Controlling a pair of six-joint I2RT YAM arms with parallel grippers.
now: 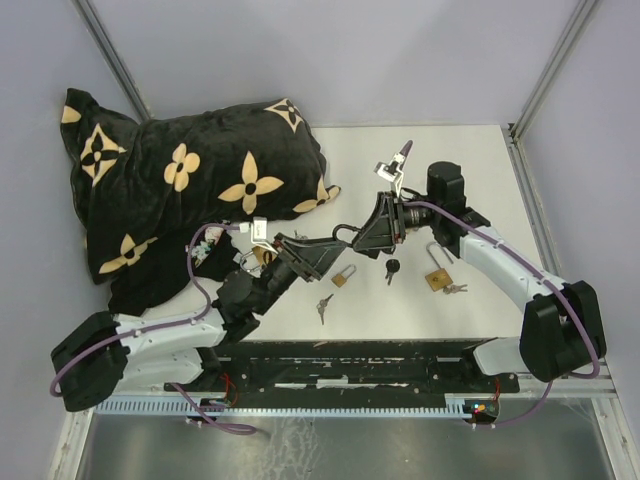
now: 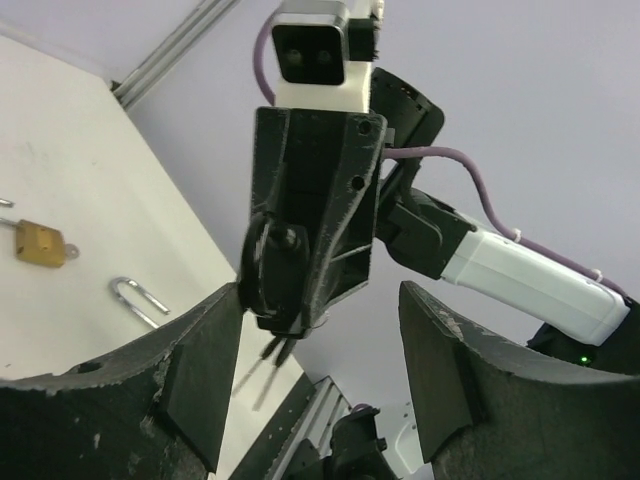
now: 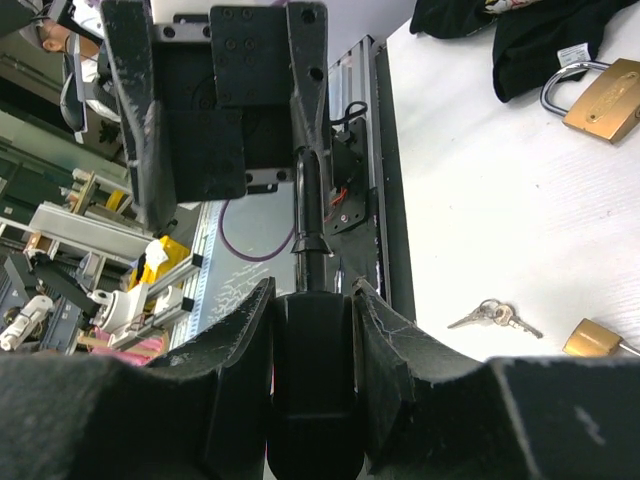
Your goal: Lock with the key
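My right gripper is shut on a black padlock. In the right wrist view its dark shackle extends from the body up towards the left gripper's fingers. The shackle also shows as a small loop between both grippers in the top view. Black-headed keys hang blurred under the right gripper. My left gripper is open. One of its fingers appears close to the loop; whether they touch cannot be told.
Loose keys and a small brass padlock lie below the grippers. Another brass padlock with keys lies to the right, and one lies near black cloth. A patterned black cushion fills the back left.
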